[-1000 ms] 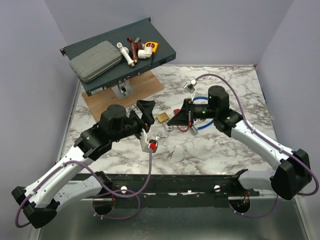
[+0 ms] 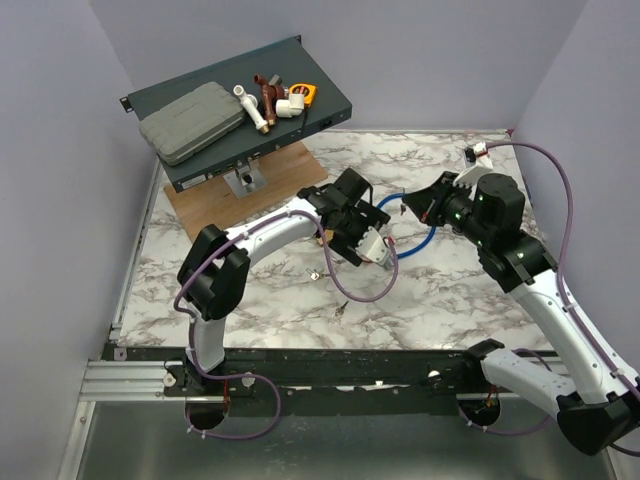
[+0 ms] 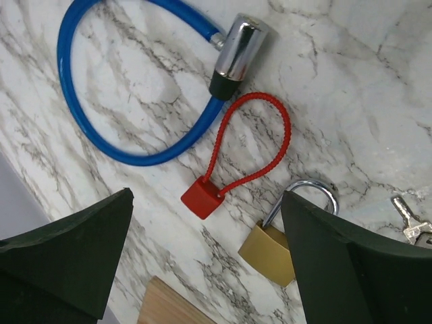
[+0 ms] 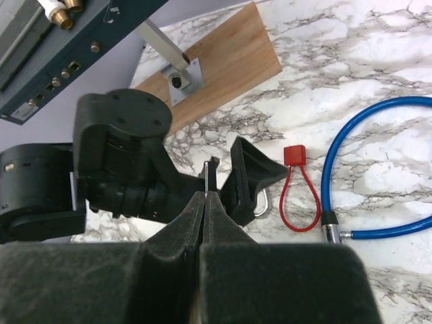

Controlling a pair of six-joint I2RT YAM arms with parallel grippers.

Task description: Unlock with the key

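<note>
My left gripper is open above the marble top, nothing between its fingers. Below it lie a red loop lock [image 3: 202,197], a blue cable lock [image 3: 140,160] with a metal barrel, and a brass padlock [image 3: 268,255] partly covered by one finger. Whether the padlock's shackle is locked cannot be told. A loose key [image 3: 406,214] lies to the right of the padlock. My right gripper is shut, with a thin metal strip standing up from its fingertips, apparently a key seen edge-on [image 4: 206,174]. In the top view it hangs over the blue cable [image 2: 418,247].
A wooden base [image 2: 207,200] carries a raised dark shelf [image 2: 325,95] at back left, with a grey case [image 2: 192,122] and pipe fittings on it. Another key [image 2: 341,309] lies near the front. Marble at front right is clear.
The left arm has swung right and away from the front edge, over the locks. My right gripper has drawn back to the right, still shut.
</note>
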